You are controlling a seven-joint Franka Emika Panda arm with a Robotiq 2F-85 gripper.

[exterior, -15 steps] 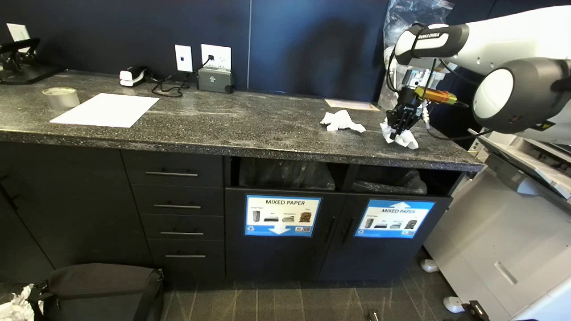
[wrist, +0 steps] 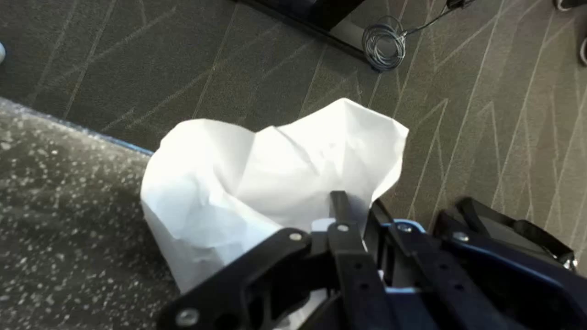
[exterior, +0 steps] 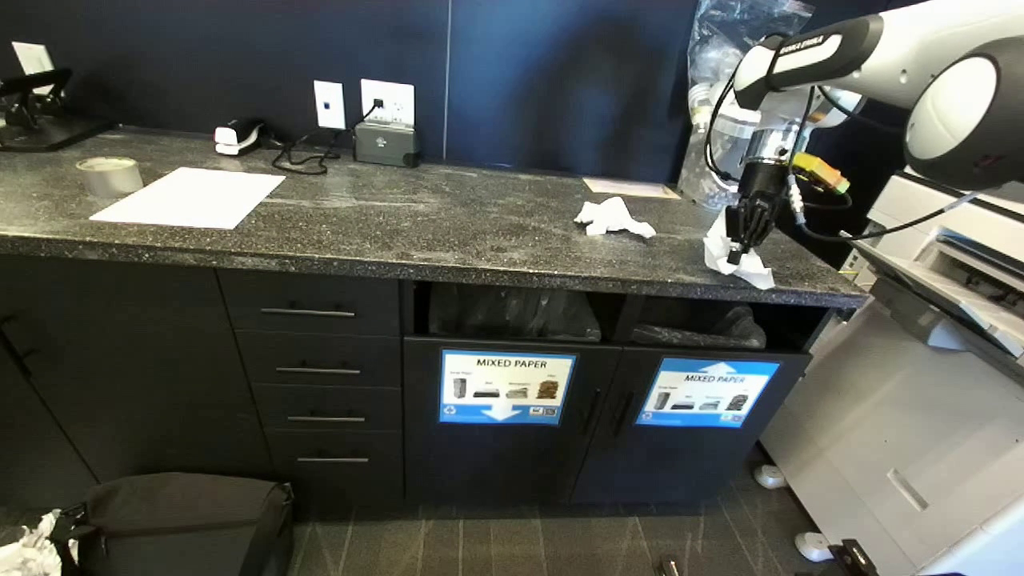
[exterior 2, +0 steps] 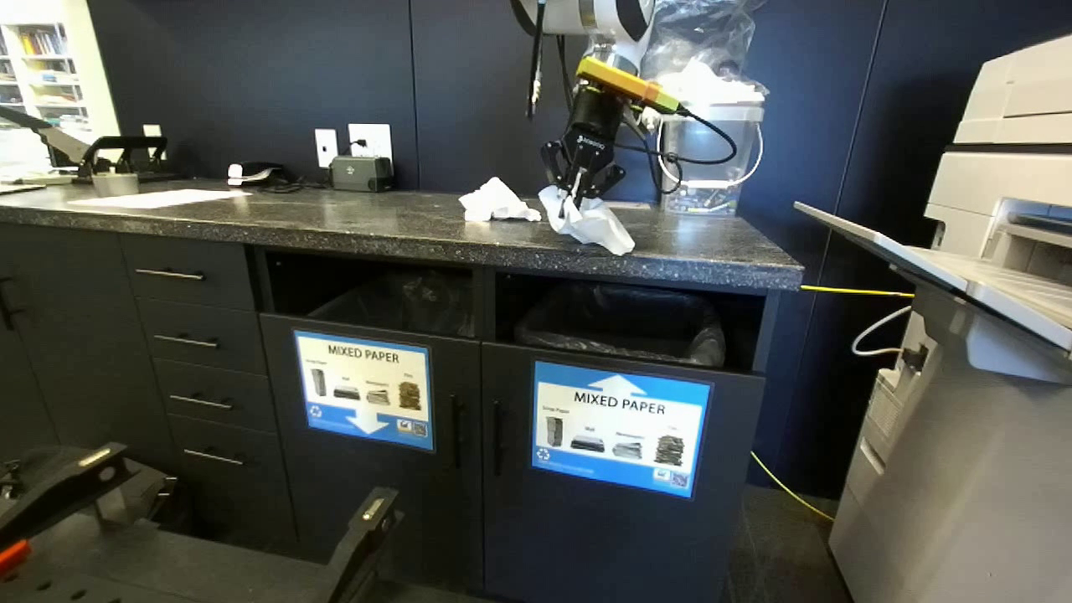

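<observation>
A crumpled sheet of white paper (wrist: 286, 159) is pinched in my gripper, its loose part spreading out past the fingers in the wrist view. In exterior view 1 my gripper (exterior: 737, 251) is over the front right part of the counter, the held paper (exterior: 758, 274) hanging below the fingers. Exterior view 2 shows the held paper (exterior 2: 603, 229) close to the counter's front edge; whether it touches the top I cannot tell. A second crumpled paper (exterior: 612, 219) lies on the counter (exterior: 461, 226) to the left of my gripper.
Below the counter are two open bin slots with plastic liners (exterior 2: 623, 320) above doors labelled mixed paper. A clear bucket (exterior 2: 713, 151) stands behind the gripper. A printer (exterior 2: 965, 332) is at the right. A flat white sheet (exterior: 192, 197) and a tape roll (exterior: 110, 177) lie at the left.
My gripper, still shut on the paper, has moved right and toward the counter's front edge. The other crumpled paper has stayed in place.
</observation>
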